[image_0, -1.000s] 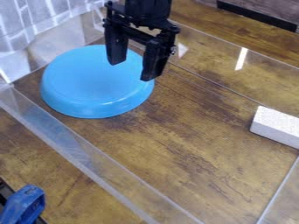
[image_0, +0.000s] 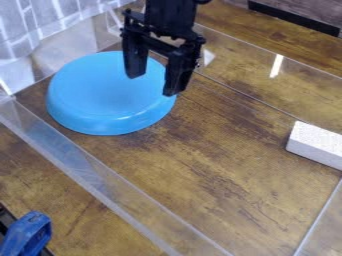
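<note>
The dark robot arm reaches down from the top centre, its gripper (image_0: 156, 62) hanging over the back half of a round blue dish (image_0: 100, 110) on the wooden surface. Whether the fingers are open or shut is hard to tell, and I see nothing clearly held between them.
A white block (image_0: 315, 143) lies at the right. A blue object (image_0: 22, 236) sits at the bottom left. Clear walls run along the edges. The wooden surface is bare in the middle and front.
The gripper has shifted slightly downward, covering a little more of the blue dish. The other objects have not moved.
</note>
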